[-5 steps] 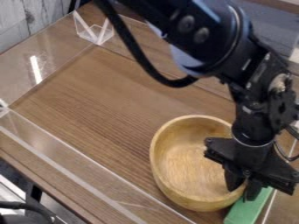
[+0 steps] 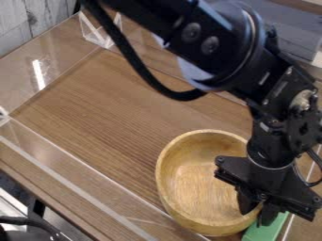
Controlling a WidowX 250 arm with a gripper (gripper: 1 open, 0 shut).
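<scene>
A wooden bowl [image 2: 191, 172] sits at the lower middle of the table. My black gripper [image 2: 262, 195] is low over the bowl's right side, its housing covering that part of the rim; whether its fingers are open or shut, or hold the rim, is hard to see. A green object [image 2: 265, 229] lies just right of the bowl, partly hidden under the gripper.
The wooden table [image 2: 90, 122] is mostly clear to the left and behind the bowl. A clear plastic piece [image 2: 98, 28] stands at the upper left. The table's front left edge runs across the lower left, with cables below it.
The gripper and the bowl have shifted slightly left and toward the front of the view.
</scene>
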